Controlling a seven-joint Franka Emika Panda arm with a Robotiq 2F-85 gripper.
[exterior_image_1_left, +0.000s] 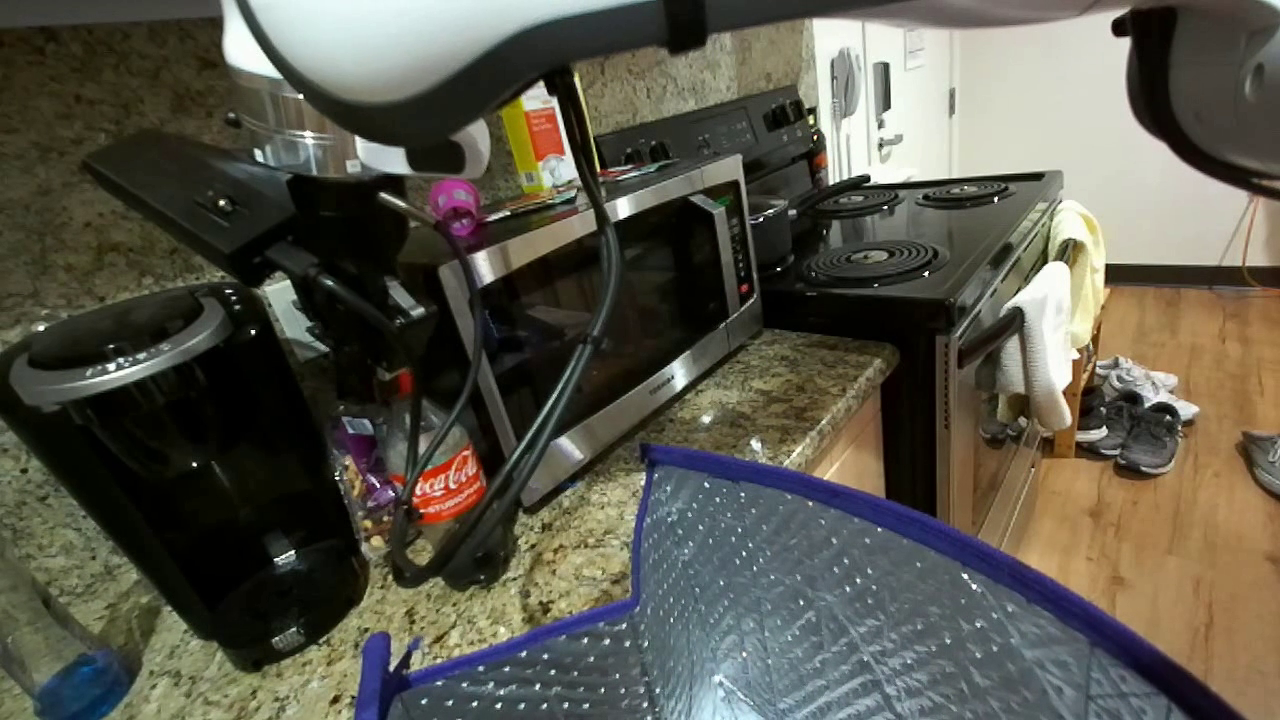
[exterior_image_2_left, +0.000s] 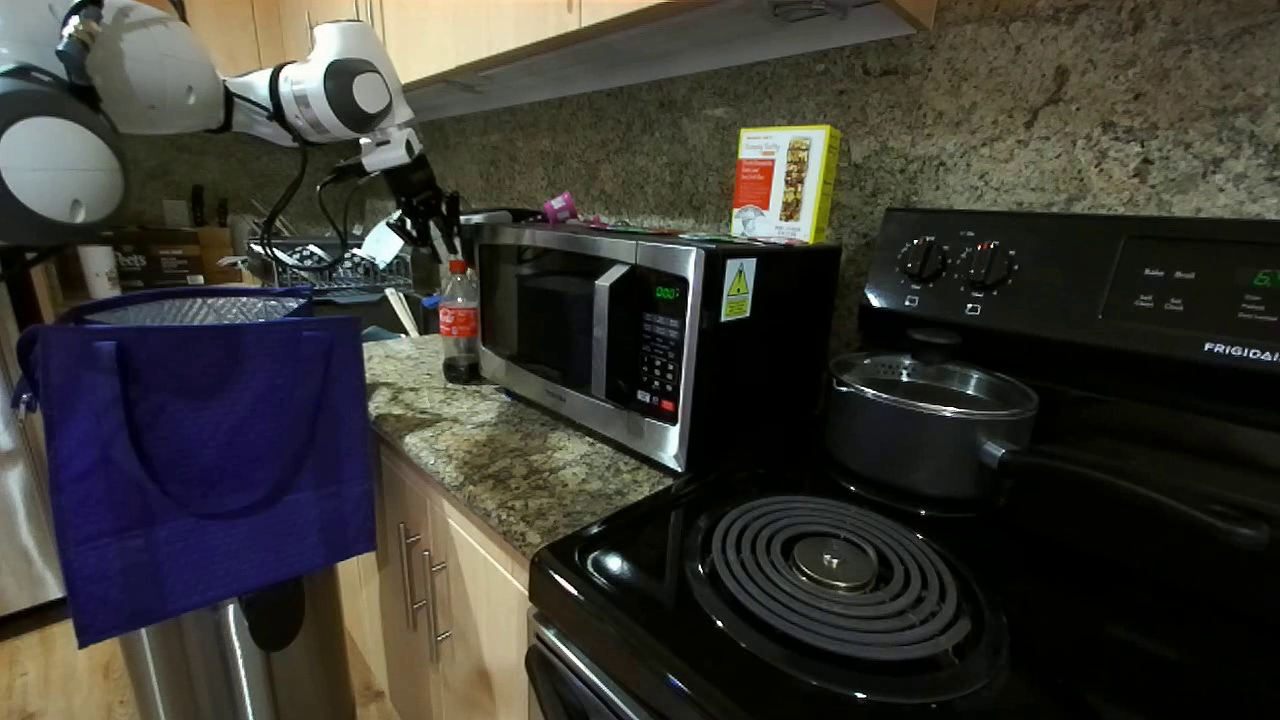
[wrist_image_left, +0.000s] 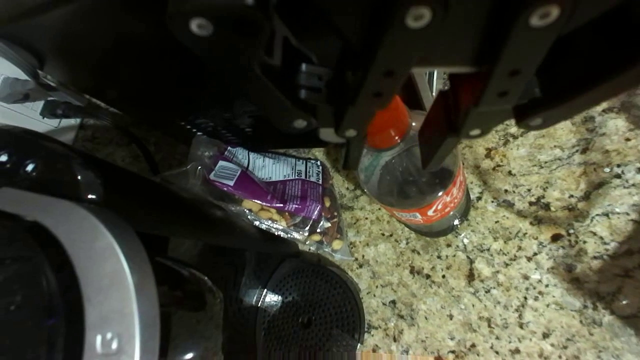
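Note:
A Coca-Cola bottle (exterior_image_2_left: 458, 322) with a red cap and dark liquid low inside stands upright on the counter, by the near left end of the microwave. My gripper points down at its top, fingers part open. In the wrist view the red cap (wrist_image_left: 388, 125) lies between the two fingers, close to the left one; whether they touch it cannot be told. The right finger (wrist_image_left: 441, 135) overlaps the bottle's shoulder. From exterior view 1, cables partly cover the bottle (exterior_image_1_left: 450, 480). An open blue insulated bag (exterior_image_2_left: 216, 444) with a silvery lining stands in front of the counter.
A purple snack bag (wrist_image_left: 276, 186) lies beside the bottle, next to the black coffee maker (exterior_image_1_left: 180, 468). The microwave (exterior_image_2_left: 576, 324) stands close on the other side. Bare counter (exterior_image_1_left: 768, 384) lies in front of the microwave.

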